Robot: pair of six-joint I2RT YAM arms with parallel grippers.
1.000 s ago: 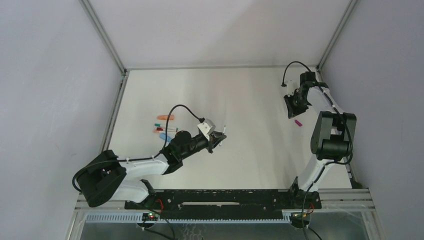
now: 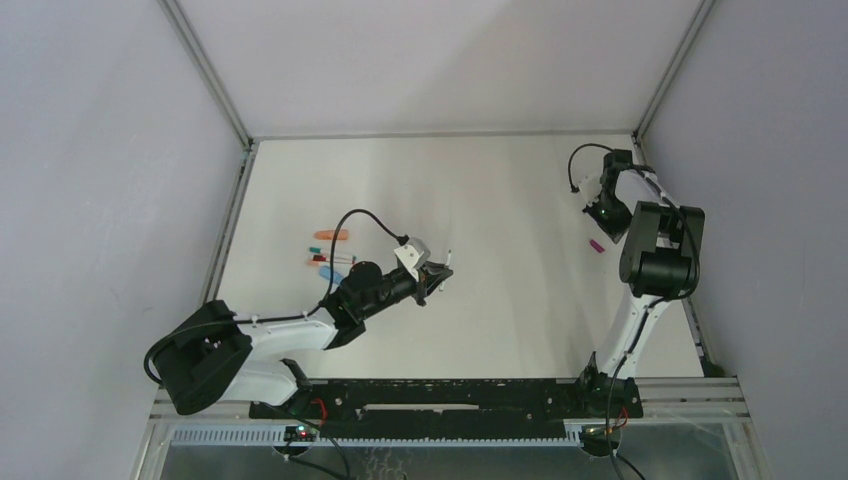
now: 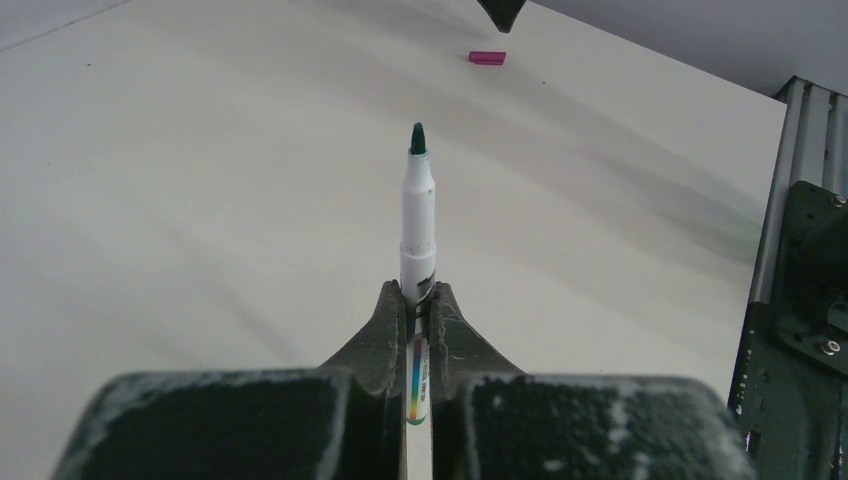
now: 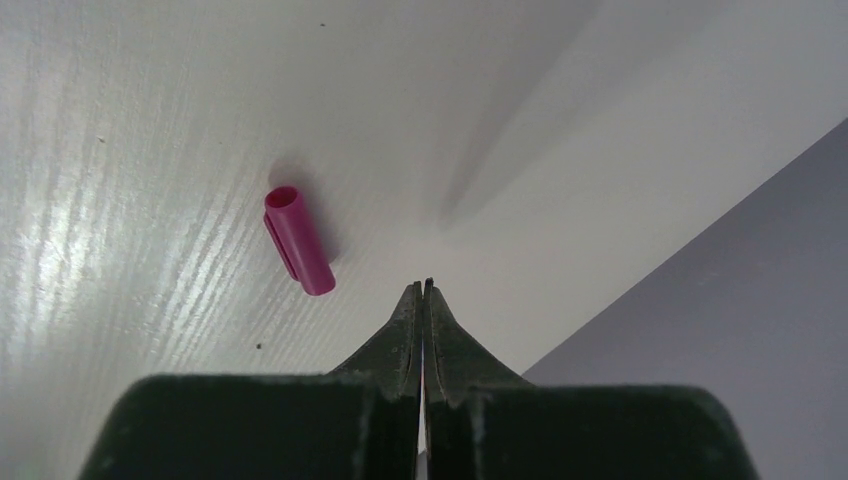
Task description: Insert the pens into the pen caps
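Observation:
My left gripper is shut on a white pen, held upright with its dark green tip at the top, near the middle of the table. A magenta pen cap lies on the table at the right, its open end visible in the right wrist view; it also shows small in the top view. My right gripper is shut, with nothing seen between its fingertips, above the table beside the cap.
Orange pieces, a blue piece and several pens or caps lie at the left of the table, behind the left arm. The middle and back of the table are clear. Walls border both sides.
My right gripper has shifted slightly toward the right near the magenta cap. Its fingers closed without catching the magenta pen cap, which is still lying on the table. My left arm and its pen have not moved.

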